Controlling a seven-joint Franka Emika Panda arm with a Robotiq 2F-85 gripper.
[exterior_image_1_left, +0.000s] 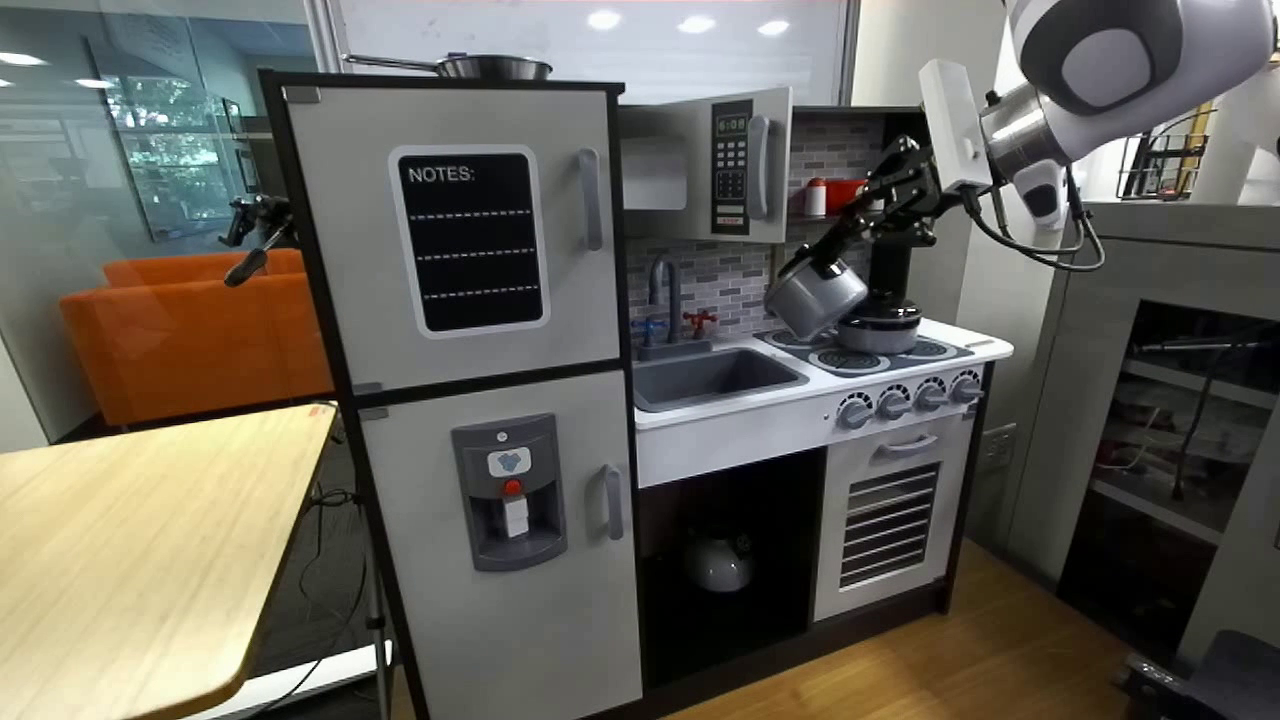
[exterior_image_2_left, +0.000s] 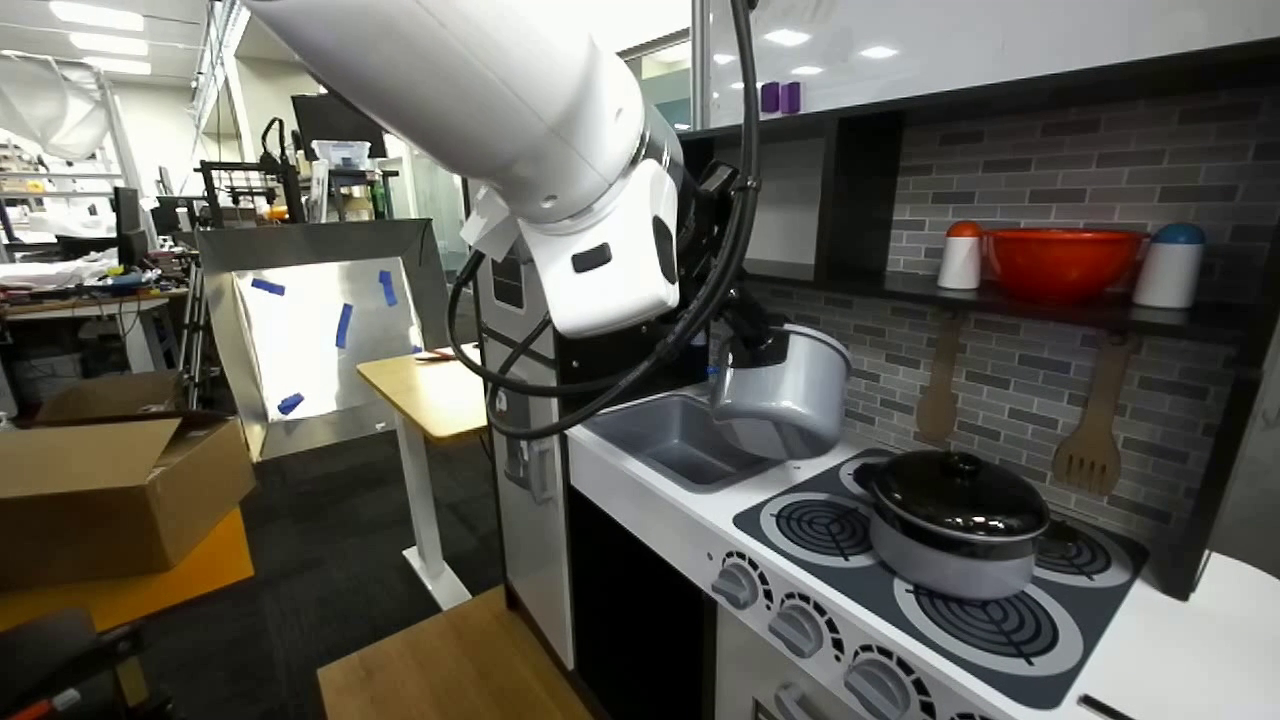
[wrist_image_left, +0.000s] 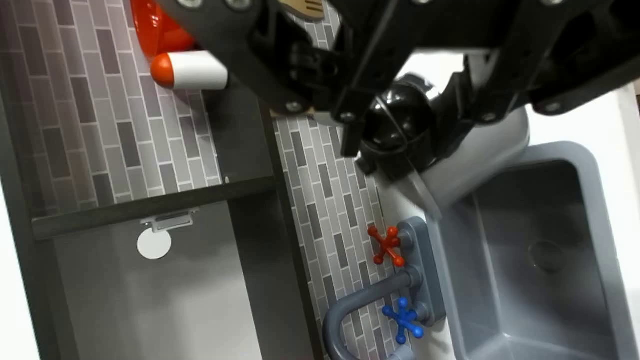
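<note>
A grey pot hangs tilted in the air, with my gripper shut on its dark handle. In exterior view 2 the pot is between the sink and the stove, above the counter. The wrist view shows its grey wall beside the sink, while dark finger parts cover much of the handle. A second pot with a black lid rests on the stove, apart from the held pot. The grey sink looks empty.
A faucet with red and blue taps rises behind the sink. The microwave door stands open to the left of my gripper. On the shelf are a red bowl and two shakers; wooden utensils hang below.
</note>
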